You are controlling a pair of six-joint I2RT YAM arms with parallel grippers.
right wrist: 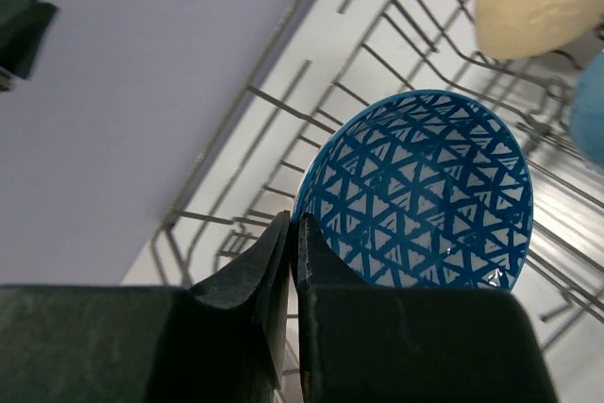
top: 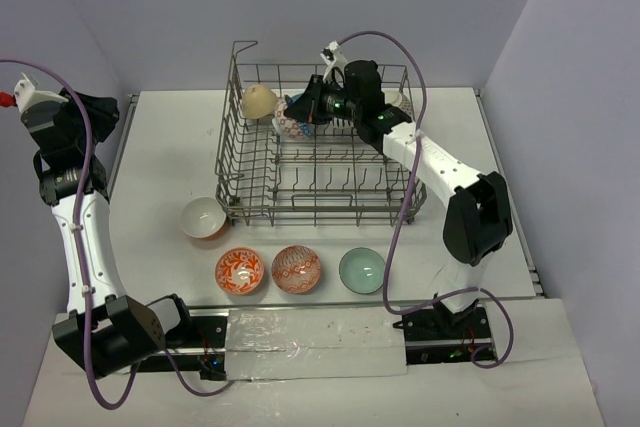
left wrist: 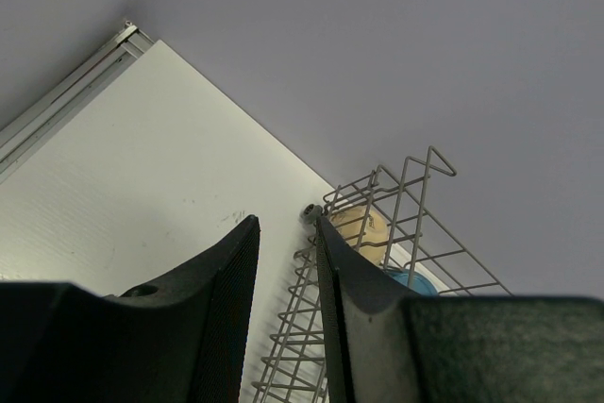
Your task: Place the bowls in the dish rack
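In the top view my right gripper (top: 292, 113) is over the back of the wire dish rack (top: 232, 152). At its fingertips, the right wrist view shows a bowl with blue and white triangles (right wrist: 415, 200), tilted among the wires. The fingers (right wrist: 274, 271) look close together at its rim; I cannot tell whether they grip it. A beige bowl (top: 258, 101) leans in the rack's back left. Out at the far left my left gripper is open and empty. In front of the rack sit a white bowl (top: 204, 217), two orange-patterned bowls (top: 240, 270) (top: 297, 269) and a green bowl (top: 361, 270).
Another pale bowl (top: 399, 101) is in the rack's back right, partly behind the right arm. A blue bowl (right wrist: 590, 110) shows at the right wrist view's edge. Walls close in the sides and back. The tabletop left of the rack is mostly clear.
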